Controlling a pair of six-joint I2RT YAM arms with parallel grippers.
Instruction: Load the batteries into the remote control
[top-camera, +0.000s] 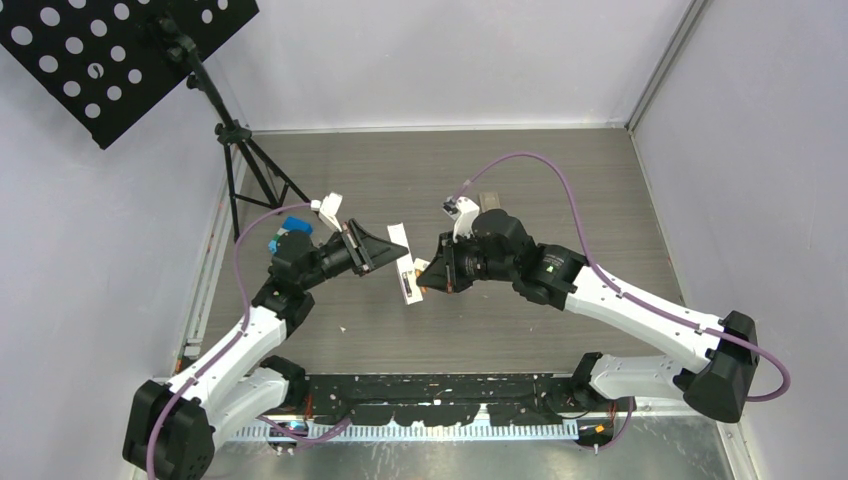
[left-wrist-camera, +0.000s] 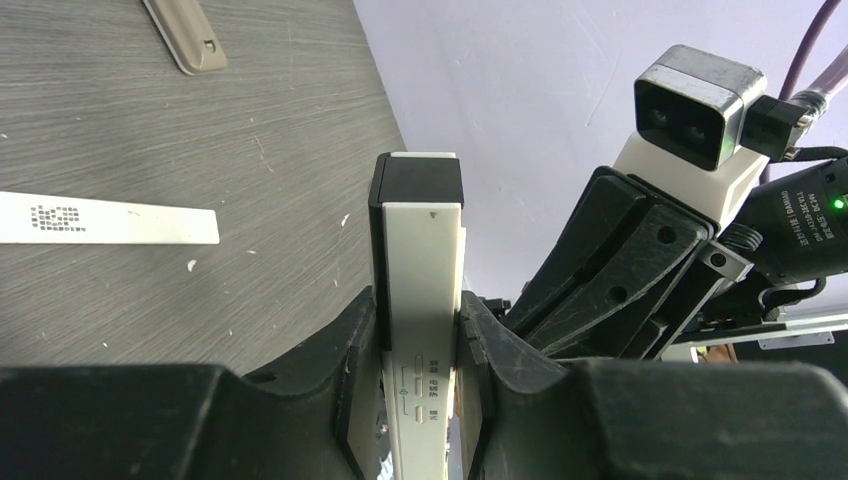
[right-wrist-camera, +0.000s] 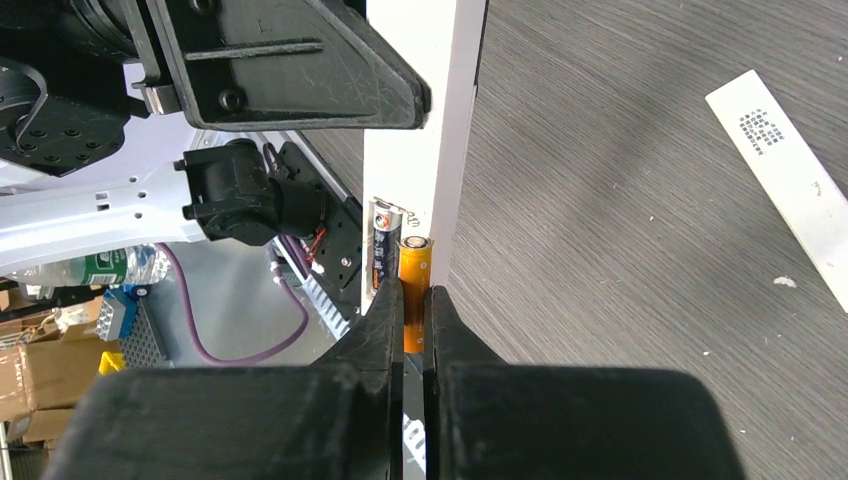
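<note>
The white remote control (left-wrist-camera: 422, 300) is upright between the fingers of my left gripper, which is shut on it. In the right wrist view the back of the remote (right-wrist-camera: 424, 160) faces me, its battery compartment uncovered. One dark battery (right-wrist-camera: 386, 250) lies in that compartment. My right gripper is shut on an orange battery (right-wrist-camera: 415, 270), whose end stands up in front of the compartment, beside the dark battery. Whether the orange battery touches the remote I cannot tell. From above, the two grippers face each other with the remote between them.
A white strip (right-wrist-camera: 785, 180), apparently the battery cover, lies on the table under the grippers. A beige case (left-wrist-camera: 187, 35) is farther back. Near the left arm sits a blue object (top-camera: 296, 225), with a black stand (top-camera: 233, 133) behind it. Much of the table is bare.
</note>
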